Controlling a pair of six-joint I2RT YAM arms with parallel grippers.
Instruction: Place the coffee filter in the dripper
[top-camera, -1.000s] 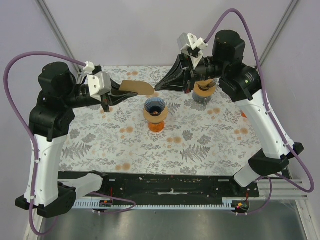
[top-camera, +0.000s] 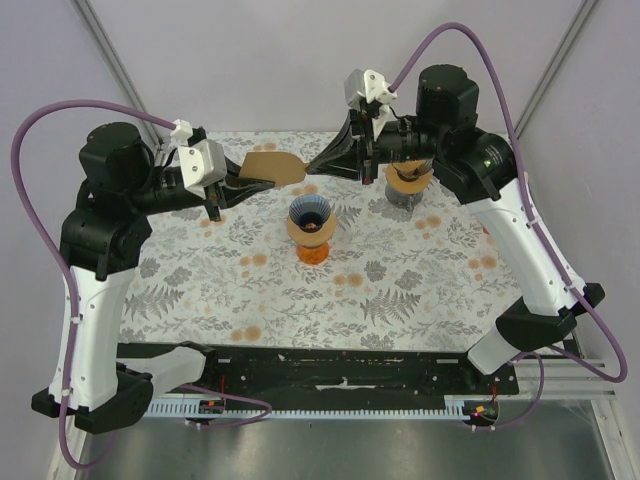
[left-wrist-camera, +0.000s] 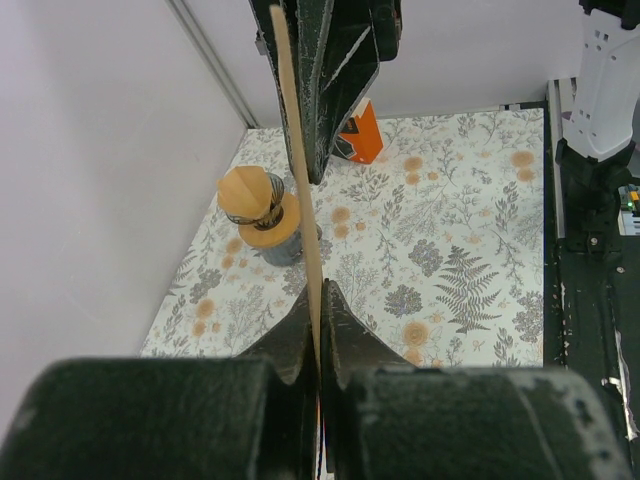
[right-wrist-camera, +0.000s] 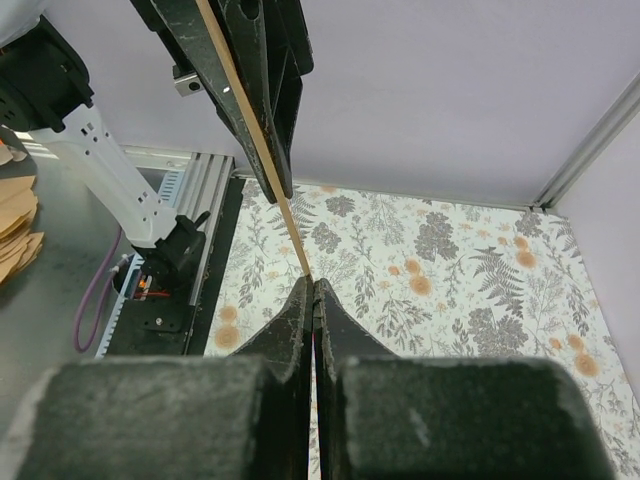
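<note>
A tan paper coffee filter hangs in the air between my two grippers, seen edge-on as a thin strip in both wrist views. My left gripper is shut on one side of it; my right gripper is shut on the opposite edge, at its fingertips. Just below them in the top view, the dripper stands on an orange base on the patterned mat, its ridged inside showing.
Another holder, with tan paper on it, stands at the back right, partly under the right arm. An orange object shows farther off in the left wrist view. The mat's front half is clear.
My right gripper has moved slightly left to meet the filter's edge. The filter's visible shape has shifted a little; the left arm is almost unmoved.
</note>
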